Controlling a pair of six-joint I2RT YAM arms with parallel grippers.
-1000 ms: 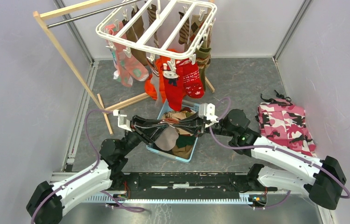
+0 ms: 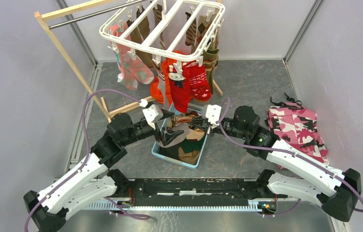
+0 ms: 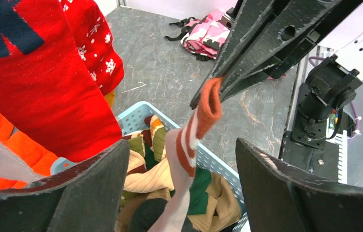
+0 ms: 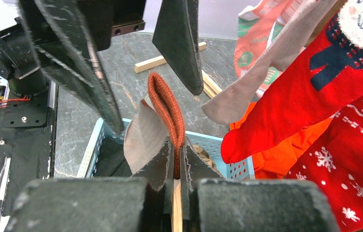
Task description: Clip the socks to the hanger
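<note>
A grey sock with an orange-brown striped cuff (image 3: 179,150) hangs by its cuff from my right gripper, which is shut on the cuff (image 4: 167,104). My left gripper (image 2: 171,127) stands open to the left of the sock, its fingers (image 3: 85,193) spread to either side of it in the left wrist view, not closed on it. The white hanger (image 2: 162,43) is above and behind both grippers. Several socks are clipped along it, among them a red one with a white face (image 2: 178,79) and a similar grey one (image 4: 247,92).
Below the grippers, a light-blue basket (image 2: 169,161) holds more socks in brown, green and black. A wooden frame (image 2: 68,58) rises at the left. To the right lies a pink camouflage bag (image 2: 297,128). The floor between bag and basket is clear.
The left gripper was up against the right one at the sock's cuff; now it is part open and still close beside the right one. The right gripper has barely moved and still holds the cuff.
</note>
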